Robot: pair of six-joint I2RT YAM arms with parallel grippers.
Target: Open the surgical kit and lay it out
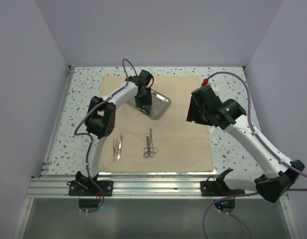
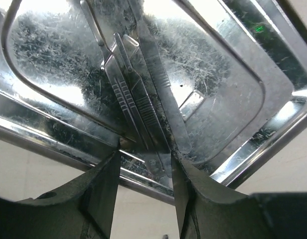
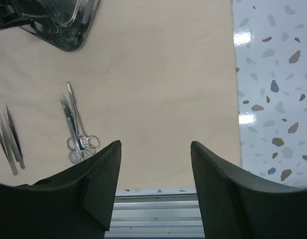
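A metal tray (image 1: 162,104) lies at the back of the beige cloth, holding scalpel handles (image 2: 138,104). My left gripper is over the tray, part open, its fingertips around the lower ends of the handles; whether they touch cannot be told. My right gripper stands part open above the cloth's right side, nothing between its fingers. Scissors (image 1: 149,149) lie in a group at the front middle of the cloth, and tweezers (image 1: 118,147) lie to their left.
The cloth (image 1: 183,149) has bare room at the right and front right. A speckled table border (image 3: 273,59) surrounds it, with a rail along the front edge and walls at both sides.
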